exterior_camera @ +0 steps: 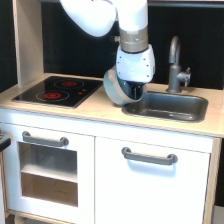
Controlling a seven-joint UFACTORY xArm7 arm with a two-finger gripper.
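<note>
A grey-blue pot is tilted on its side above the counter, between the stove and the sink. My gripper comes down from above at the pot's right side and looks shut on it. The dark fingers are small and partly hidden by the pot, so the exact grip point does not show. Right of the pot lies the dark sink, its near-left edge close to the pot. The black stove top with its red-ringed burners is to the left and carries nothing.
A dark faucet rises behind the sink. The wooden counter is clear in front of the pot. Below are a closed white door with a window on the left and a closed white door on the right.
</note>
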